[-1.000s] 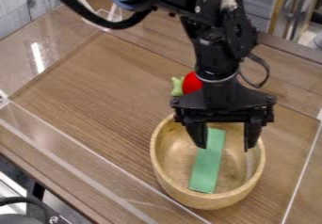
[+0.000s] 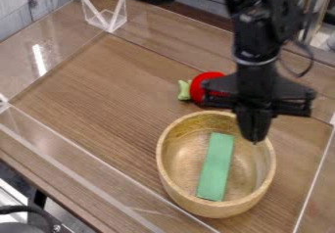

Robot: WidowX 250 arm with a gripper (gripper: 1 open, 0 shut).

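The black gripper (image 2: 257, 119) hangs over the back rim of a pale yellow oval bowl (image 2: 177, 168), shut, with nothing visible between its fingers. A flat green block (image 2: 216, 165) lies lengthwise inside the bowl. Behind the bowl, partly hidden by the arm, is a red round object (image 2: 207, 86) with a green piece (image 2: 186, 93) beside its left side.
The wooden table (image 2: 92, 110) is clear at the left and centre. A small clear plastic object (image 2: 105, 14) stands at the back left. Dark cables lie at the lower left edge.
The gripper has risen and moved back and slightly right, uncovering more of the bowl and the green block inside it. The block looks unmoved.
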